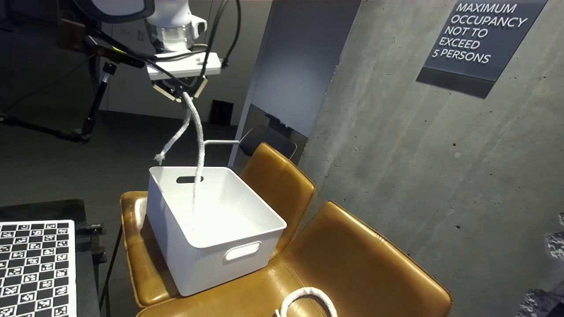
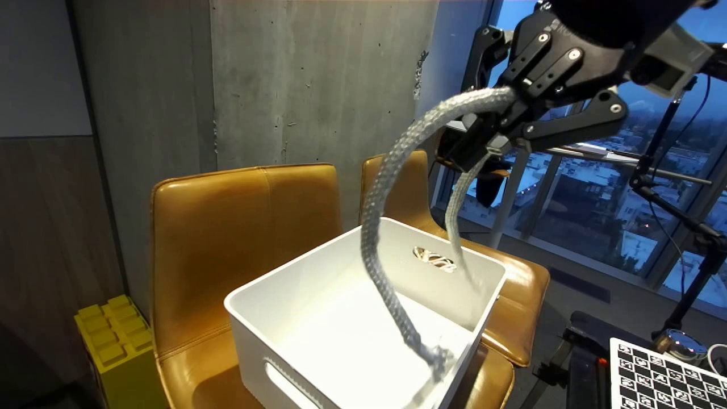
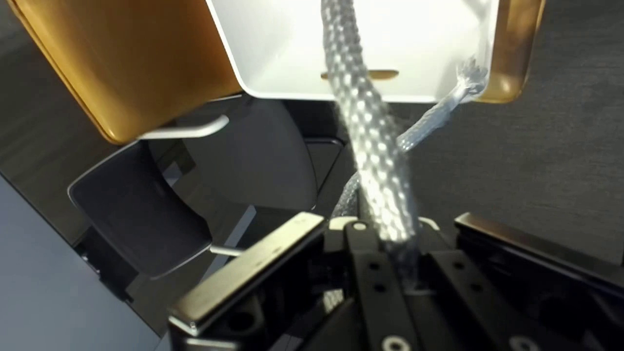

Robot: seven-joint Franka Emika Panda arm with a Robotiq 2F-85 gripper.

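My gripper (image 1: 182, 97) is shut on a braided grey-white rope, high above the far end of a white bin (image 1: 240, 200). In exterior view 2 the rope (image 2: 381, 204) arcs from the fingers, its long part hanging down into the bin. A shorter part with a frayed end hangs on the other side; in exterior view 1 that end (image 1: 160, 157) dangles just above the bin's far left corner. The wrist view shows the rope (image 3: 362, 105) running out from between the fingers across the bin's opening. Where the fingers meet the rope is partly dark there.
The bin stands on tan leather chairs (image 1: 365, 253). A coiled white rope (image 1: 306, 293) lies on the nearer seat. A checkered board (image 1: 37, 264) is at the left, and a concrete wall (image 1: 423, 174) borders the right.
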